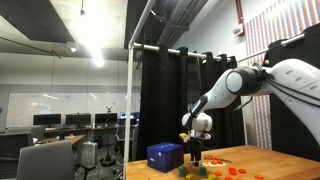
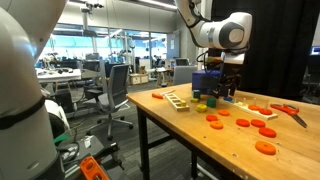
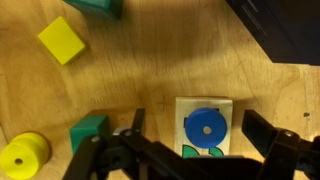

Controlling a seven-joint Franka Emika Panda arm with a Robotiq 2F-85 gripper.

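In the wrist view, a pale wooden block (image 3: 186, 106) bears a blue round piece (image 3: 207, 127) with a dark hole in its middle, and green shapes show below it. My gripper is open over it, one finger to each side of the block, with visible gaps between. From outside, the gripper (image 1: 190, 160) points down low over the table, close to the blue box (image 1: 165, 156). Whether the fingertips reach the tabletop is hard to tell.
Left of the gripper lie a green block (image 3: 90, 130), a yellow round piece (image 3: 23, 155) and a yellow cube (image 3: 62, 40). A dark box edge (image 3: 285, 30) fills the upper right. Several orange-red discs (image 2: 265, 147) and a wooden rack (image 2: 178, 101) are on the table.
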